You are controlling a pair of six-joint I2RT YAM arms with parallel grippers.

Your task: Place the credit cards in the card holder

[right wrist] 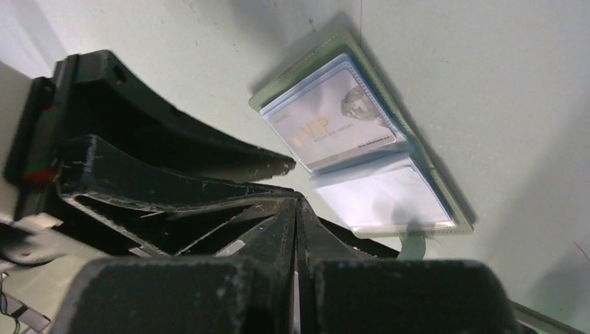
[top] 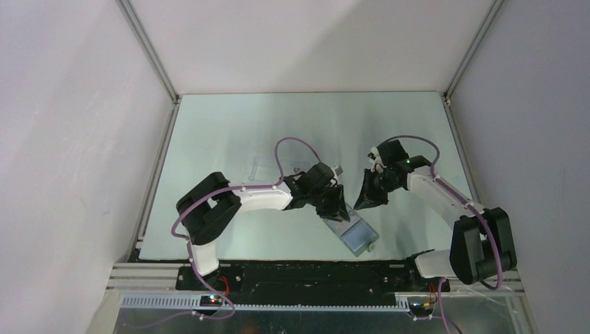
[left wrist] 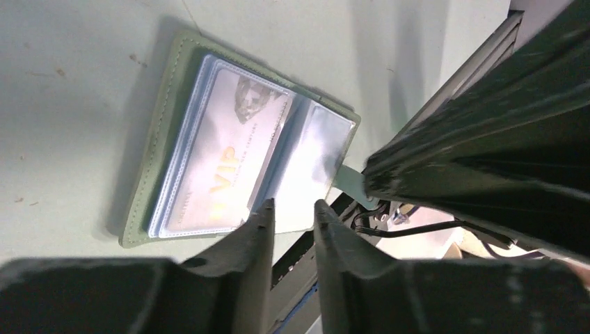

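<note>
A green card holder [top: 360, 236] lies unfolded near the front of the table. One clear pocket holds a whitish VIP card [left wrist: 226, 149], which reaches up to the pocket's mouth by the fold. In the other half, the clear pocket [right wrist: 386, 191] shows only a pale surface. My left gripper is above the holder's edge, its fingertips apart and nothing between them. Just beyond the holder's right side, my right gripper [top: 357, 207] has its fingers pressed together; nothing shows between them in the right wrist view.
Behind the left gripper is a clear tray [top: 263, 168], partly hidden by the left arm. A small tab [right wrist: 412, 247] sticks out from the holder's edge. The back and left of the table are clear.
</note>
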